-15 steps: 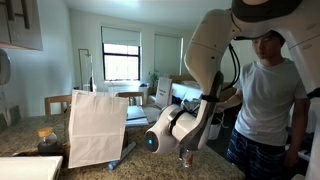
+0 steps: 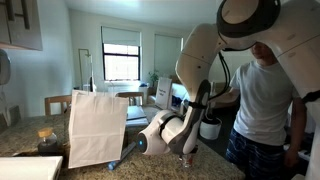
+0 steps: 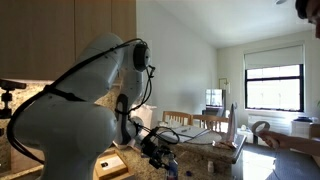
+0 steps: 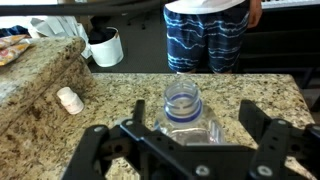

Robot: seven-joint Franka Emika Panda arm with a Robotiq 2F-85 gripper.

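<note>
A clear plastic bottle (image 4: 183, 105) stands upright on the speckled counter, its round top facing the camera in the wrist view. Still short of it, my gripper is open, with one black finger on each side of the wrist view and visible gaps between them and the bottle. The bottle's lower part is hidden by the gripper body. In exterior view 1 the gripper (image 2: 188, 156) is low over the counter, small and hard to make out. Exterior view 2 shows it only as a dark shape.
A small white bottle (image 4: 70, 100) stands to the left in the wrist view. A tall white paper bag (image 2: 97, 130), a brown jar (image 2: 47, 142) and a white tray (image 2: 30, 168) are on the counter. A person (image 2: 270, 95) stands close beyond its edge.
The arm has come down and shifted slightly left in exterior view 1. The person's head has moved partly behind the arm.
</note>
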